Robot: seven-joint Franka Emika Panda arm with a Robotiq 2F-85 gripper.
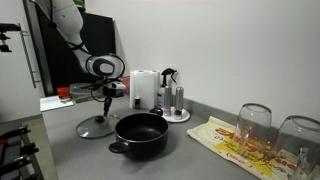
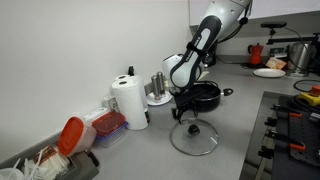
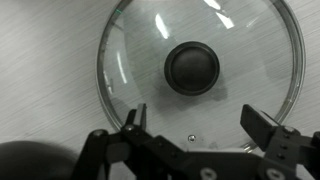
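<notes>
A round glass lid (image 3: 135, 55) with a black knob (image 3: 192, 68) lies flat on the grey table. Just above it my gripper stands open, its two black fingers well apart with nothing between them; the knob shows ahead of the fingertips in the wrist view. In exterior view 2 the lid (image 2: 205, 143) rests clear of the black pot, and the gripper (image 2: 178, 115) hangs over its far edge. The black pot (image 1: 141, 133) has no lid on it and looks empty from this angle.
Behind the pot are a paper towel roll (image 1: 145, 90) and a plate of bottles (image 1: 176, 117). Two upturned glasses (image 1: 254, 122) stand at the right by a patterned cloth (image 1: 228, 143). Plastic food containers with red lids (image 2: 78, 133) sit at one side. The table's front middle is bare.
</notes>
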